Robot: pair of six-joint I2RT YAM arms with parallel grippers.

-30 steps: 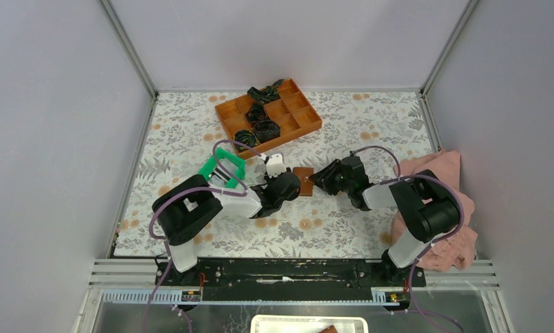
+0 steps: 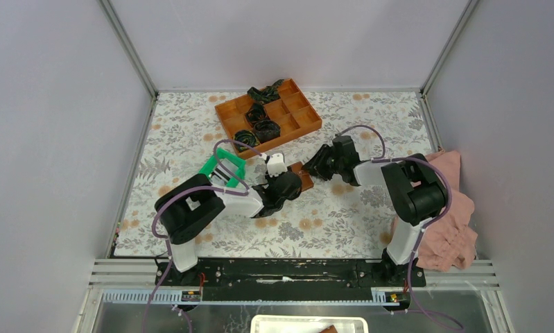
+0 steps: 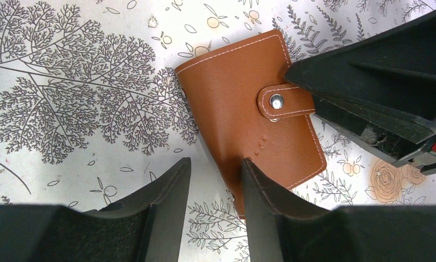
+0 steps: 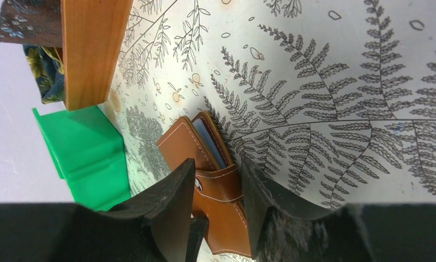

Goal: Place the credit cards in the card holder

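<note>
The brown leather card holder (image 3: 243, 120) lies closed and tilted on the patterned table, its snap strap (image 3: 284, 102) over the cover but unfastened. In the left wrist view my left gripper stands part open at the holder's spine, one finger overlapping the leather and the other over the table. My right gripper is part open at the opposite edge, with the strap side of the holder (image 4: 174, 143) between its fingers; whether both touch it cannot be told. A pale inner sleeve (image 4: 205, 141) shows between the covers. Cards (image 2: 222, 173) appear to lie in the green box (image 2: 238, 164).
The wooden divided tray (image 2: 303, 119) with dark coiled items stands behind the holder. A pink cloth (image 2: 448, 239) is heaped at the right edge. A white bin (image 2: 260, 325) is at the front. The table right of the tray is clear.
My right gripper has moved left and toward the back. The holder has turned with it, from nearly straight to tilted. The left arm has barely moved.
</note>
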